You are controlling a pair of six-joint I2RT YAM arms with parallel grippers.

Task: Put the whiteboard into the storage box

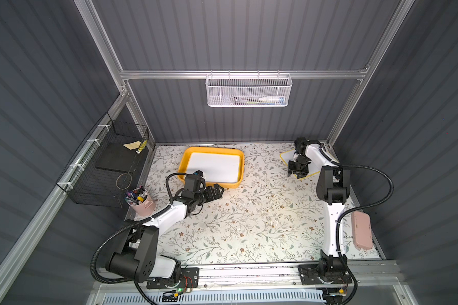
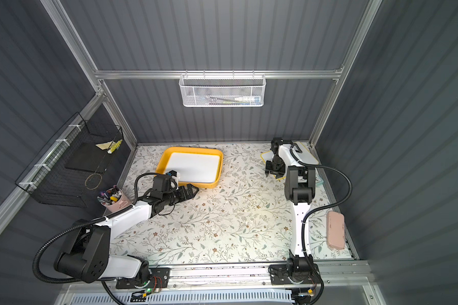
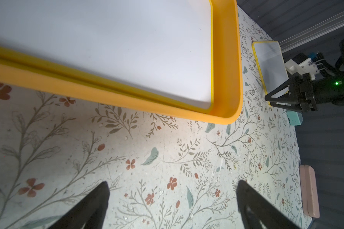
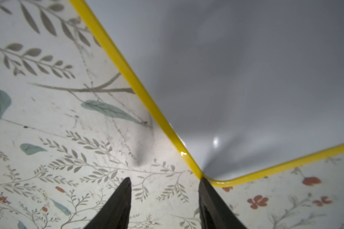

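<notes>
The whiteboard (image 1: pixel 315 161), white with a thin yellow edge, lies at the back right of the table under my right arm. My right gripper is low at its front left corner; one fingertip (image 4: pixel 203 185) meets or overlaps that corner in the right wrist view. Its fingers stand partly apart, with patterned tablecloth showing between them. The yellow tray-like box (image 1: pixel 241 167) sits at the back left, a white panel (image 3: pixel 122 45) with a yellow edge lying inside. My left gripper is open and empty, just in front of the box.
A pink cup of pens (image 1: pixel 143 202) stands at the left, below a black wire basket (image 1: pixel 94 175). A pink case (image 1: pixel 361 230) lies along the right edge. High on the back wall hangs a white mesh basket (image 1: pixel 248 91). Table centre is clear.
</notes>
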